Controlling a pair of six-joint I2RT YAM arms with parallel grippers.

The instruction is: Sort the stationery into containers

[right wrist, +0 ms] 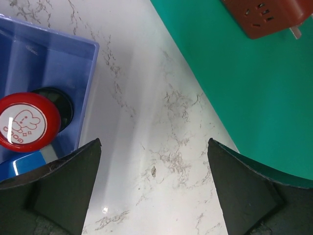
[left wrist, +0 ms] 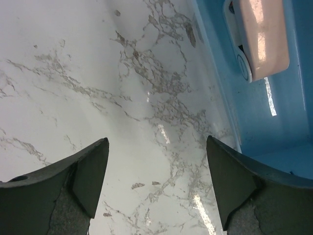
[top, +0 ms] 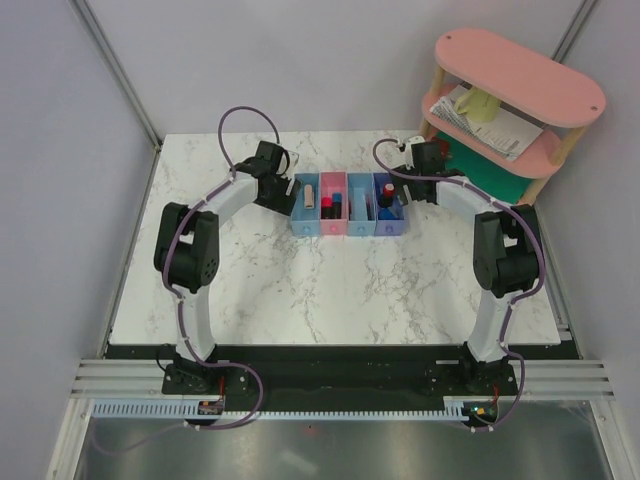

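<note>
Four plastic bins stand in a row: a light blue one holding a beige item, a pink one with red-capped and dark bottles, a second light blue one with thin items, and a purple one with a red-capped item and a blue item. My left gripper is open over bare marble at the left end of the row, beside the first bin. My right gripper is open at the right end, between the purple bin and a green board, nothing between its fingers.
A pink shelf with papers and yellow gloves stands at back right, over a green board bearing a red-brown object. The marble table is clear in front of the bins and at left.
</note>
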